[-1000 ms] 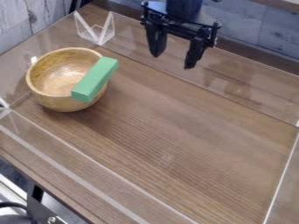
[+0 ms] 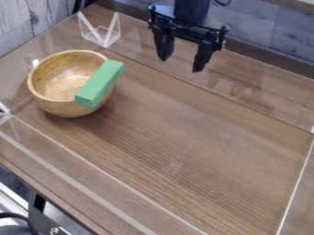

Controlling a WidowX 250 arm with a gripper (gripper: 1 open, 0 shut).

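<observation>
A black gripper [image 2: 185, 44] hangs at the top centre of the camera view, over the back of the wooden table, its two dark fingers pointing down and apart, with nothing visible between them. In front of it to the left, a wooden bowl [image 2: 55, 84] holds a green block [image 2: 99, 83], which leans across the bowl's right rim.
The wooden table [image 2: 196, 156] is clear across the middle and right. White wire-like shapes [image 2: 105, 32] stand at the back left. Dark items lie off the table's edge at the bottom left corner.
The gripper has moved slightly. The bowl and green block have not moved.
</observation>
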